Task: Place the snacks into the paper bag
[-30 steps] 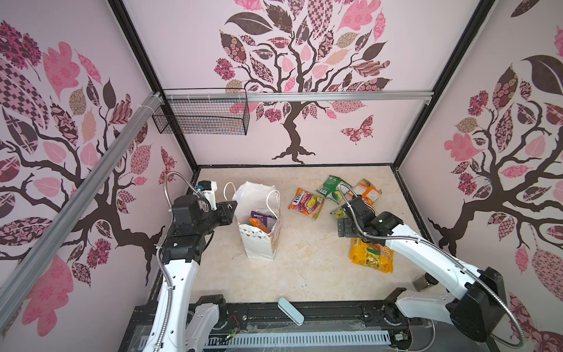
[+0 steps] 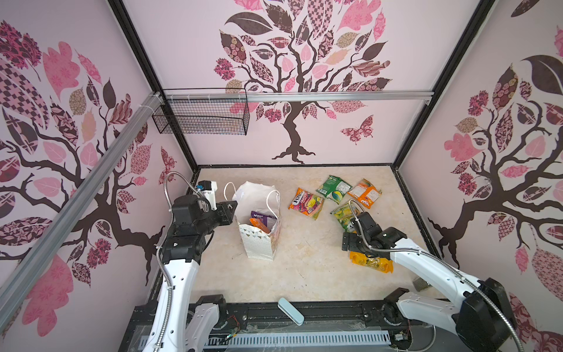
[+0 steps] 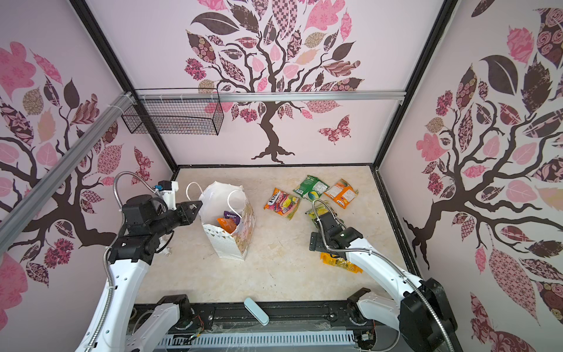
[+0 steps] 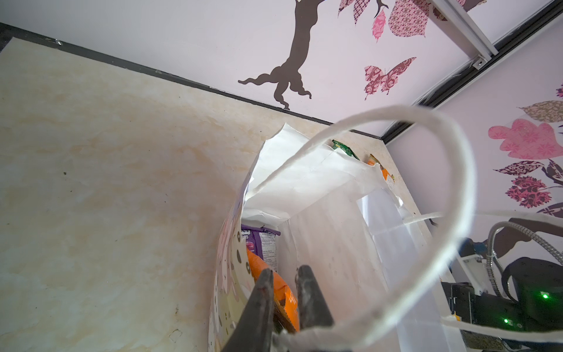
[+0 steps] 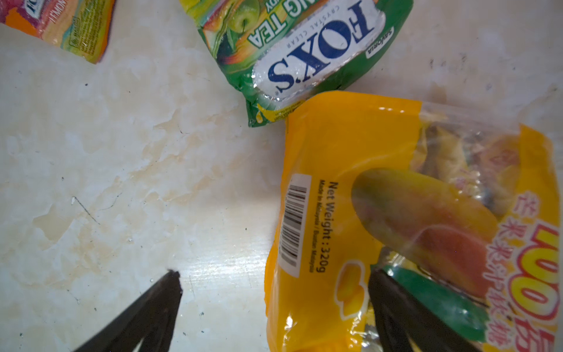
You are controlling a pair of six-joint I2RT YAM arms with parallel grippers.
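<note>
The white paper bag (image 2: 259, 246) stands upright at left with its mouth open. Inside it lie an orange packet (image 4: 280, 290) and a purple one (image 4: 258, 243). My left gripper is at the bag's left rim, its tips slightly apart. A white handle (image 4: 464, 152) loops across its base; whether the fingers pinch it is unclear. At right, my right gripper stands wide open over the left edge of a yellow mango candy packet (image 5: 322, 146), one finger over bare table and the other over the packet. A FOX'S packet (image 5: 328, 47) lies behind it, touching.
Farther back lie a pink packet (image 2: 306, 202), a green packet (image 2: 335, 187) and an orange packet (image 2: 364, 192). Between the bag and these packets the table (image 2: 310, 258) is clear. A wire basket (image 2: 205, 116) hangs on the back left.
The right arm has swung forward and down, from behind the yellow packet to over it, covering more of it. The left arm and the bag look unmoved.
</note>
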